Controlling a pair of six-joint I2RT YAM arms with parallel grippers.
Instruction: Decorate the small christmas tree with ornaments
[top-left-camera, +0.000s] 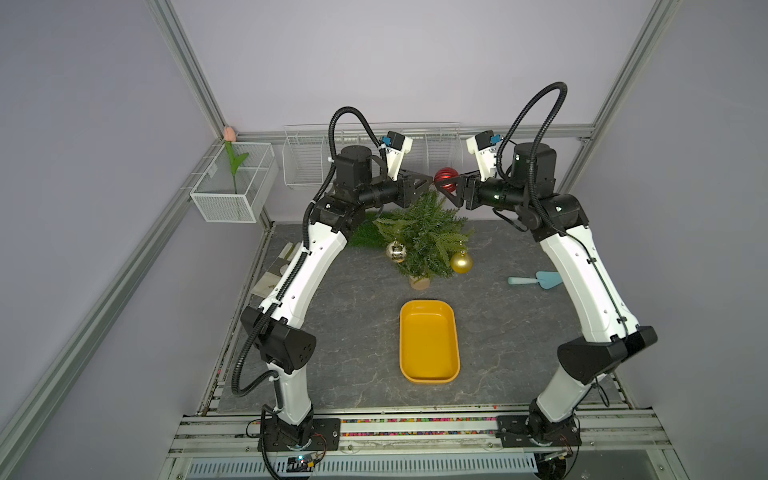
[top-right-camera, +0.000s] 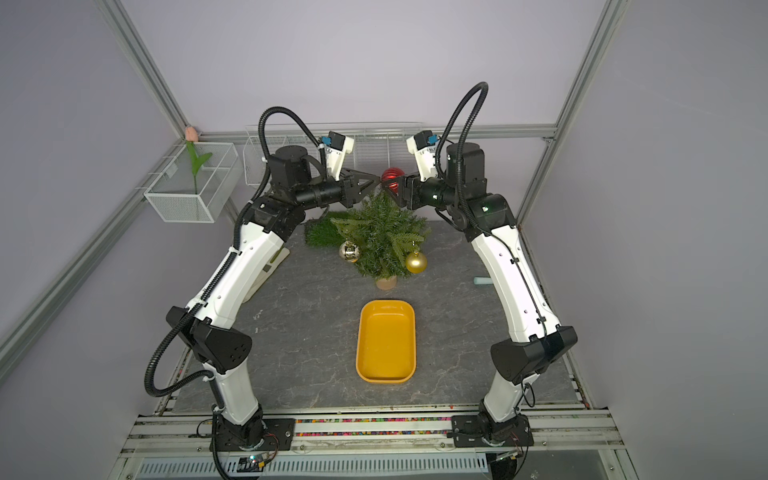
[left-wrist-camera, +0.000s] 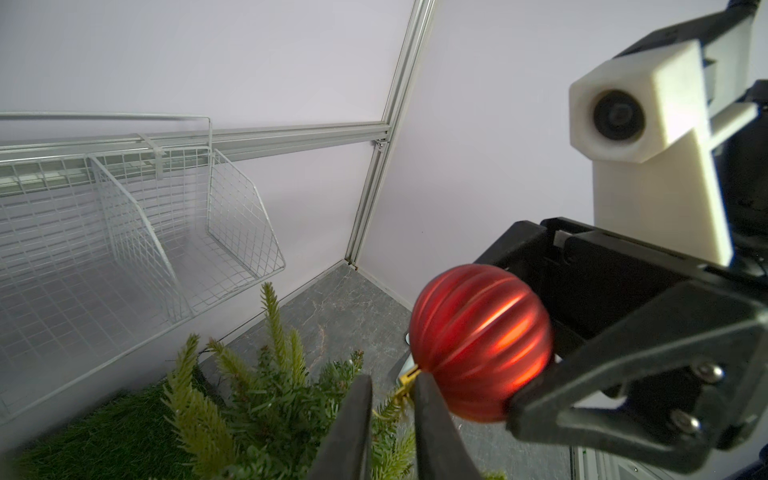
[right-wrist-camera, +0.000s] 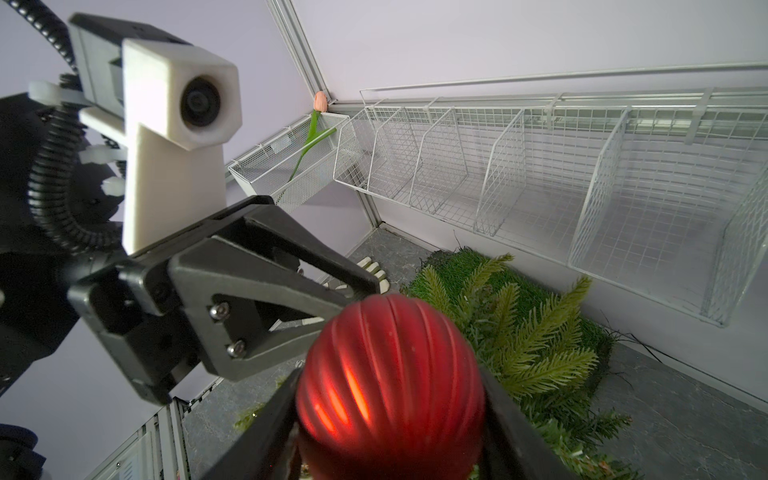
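Note:
My right gripper (top-left-camera: 445, 189) is shut on a shiny red ribbed ball ornament (right-wrist-camera: 392, 384), held above the treetop. The ball (left-wrist-camera: 481, 342) has its gold cap and loop (left-wrist-camera: 409, 374) turned towards my left gripper. That gripper's fingers are close together with a narrow gap showing, and the loop is at one fingertip; whether it lies between them is unclear. Below stands the small green tree (top-left-camera: 428, 236) in a brown base. A silver ball (top-left-camera: 396, 251) hangs on its left side and a gold ball (top-left-camera: 461, 261) on its right.
An empty yellow tray (top-left-camera: 429, 342) lies in front of the tree. Wire baskets (right-wrist-camera: 552, 168) line the back wall, and a white basket (top-left-camera: 228, 209) with a tulip hangs at left. A blue trowel (top-left-camera: 547, 279) lies right. Front table areas are clear.

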